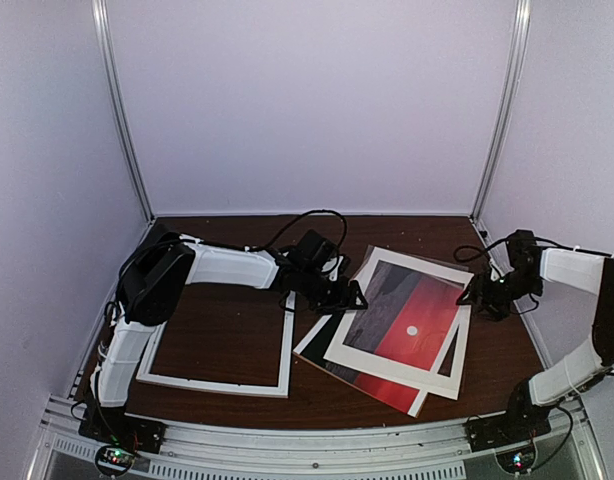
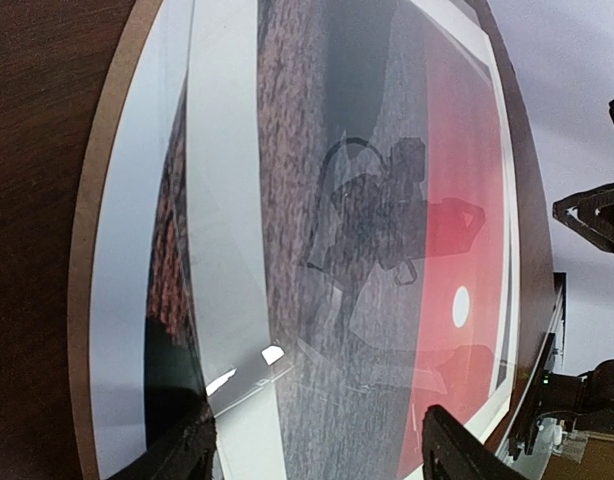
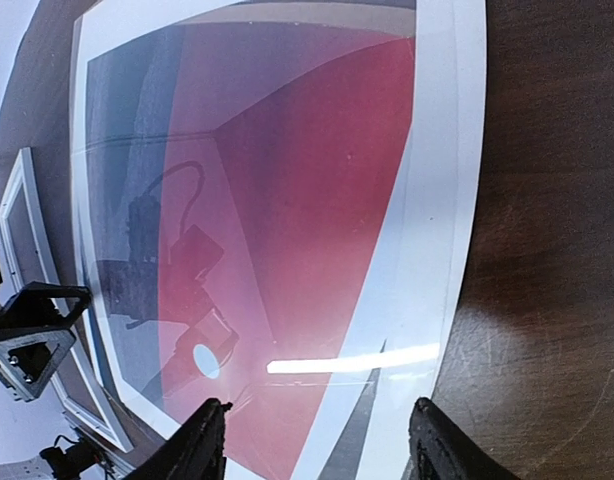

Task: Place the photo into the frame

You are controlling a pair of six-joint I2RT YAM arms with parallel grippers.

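A stack lies right of centre: a white mat [image 1: 347, 349] under a clear sheet, over the red-and-grey photo [image 1: 397, 340] with a white dot, and a dark backing board [image 1: 317, 343]. The empty white frame [image 1: 212, 385] lies on the left. My left gripper [image 1: 347, 298] is open over the stack's left edge; in the left wrist view its fingertips [image 2: 197, 435] are at the mat's border. My right gripper [image 1: 470, 295] is open at the stack's right edge; its fingertips [image 3: 212, 420] show low in the right wrist view.
The dark wooden tabletop [image 1: 497, 370] is bare at the front right and behind the stack. Pale walls [image 1: 317, 120] enclose the back and sides. My left arm reaches across the empty frame.
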